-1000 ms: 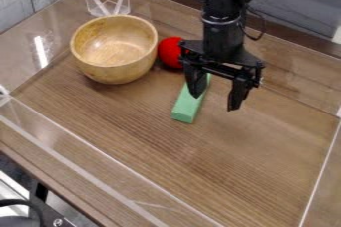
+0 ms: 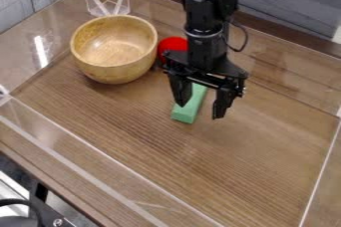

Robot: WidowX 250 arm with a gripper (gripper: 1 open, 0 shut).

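My black gripper is open in the middle of the camera view, its fingers spread to either side over a green block. The block lies on the wooden table, partly hidden by the gripper. Whether the fingers touch it cannot be told.
A tan bowl stands at the upper left. A red round object lies behind the arm, partly hidden by it. The front and right of the table are clear.
My gripper has moved a little left and toward the front, now more nearly over the green block. The block, bowl and red object look unmoved.
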